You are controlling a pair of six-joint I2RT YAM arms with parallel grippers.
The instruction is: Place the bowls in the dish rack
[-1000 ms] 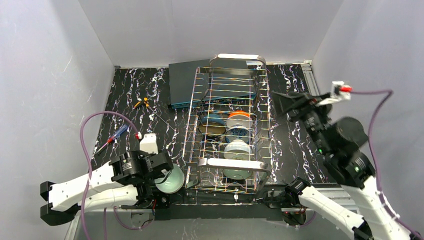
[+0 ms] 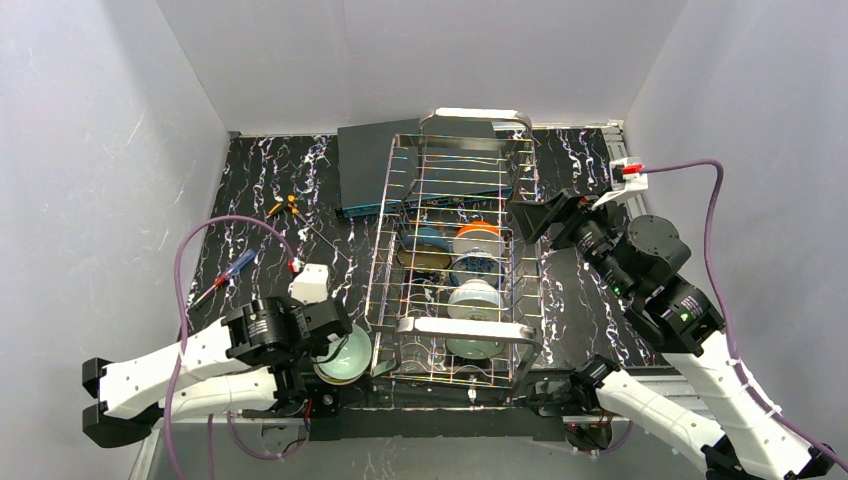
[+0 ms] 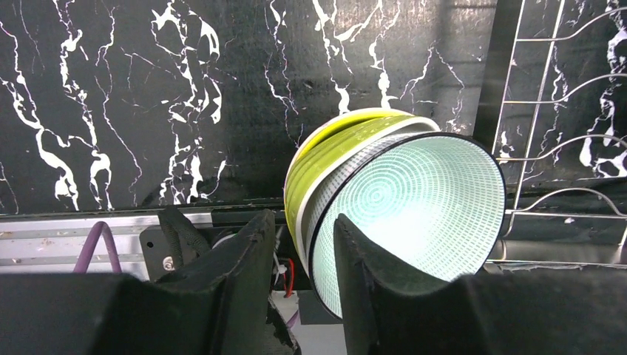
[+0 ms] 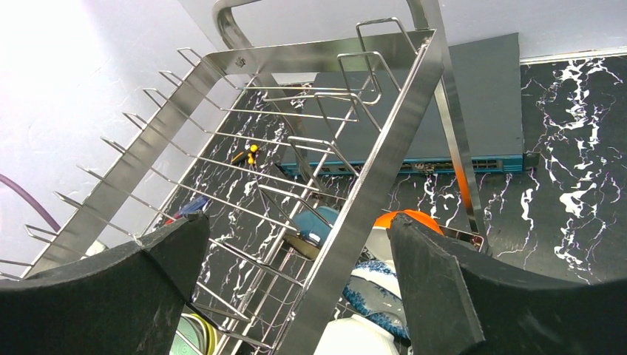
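A nested stack of bowls, pale green (image 3: pixel 414 200) over yellow-green (image 3: pixel 325 140), sits just left of the rack's front end. My left gripper is open above the stack's left rim, holding nothing. The metal dish rack (image 2: pixel 465 327) stands mid-counter; inside its lower tier are several bowls, among them an orange one (image 2: pixel 478 228), a blue-patterned one (image 2: pixel 474 268) and a white one (image 2: pixel 470 298). My right gripper (image 2: pixel 535 218) is open at the rack's upper right side, with the rack's metal rail between or behind its fingers in the right wrist view.
A dark flat electronics box (image 2: pixel 365 160) lies behind and under the rack's back. Pliers (image 2: pixel 285 205) and a screwdriver (image 2: pixel 225 275) lie on the left counter. Walls close in on both sides; the counter right of the rack is clear.
My right arm has moved left to the rack's side since a second ago. The left arm shifted slightly right over the bowl stack.
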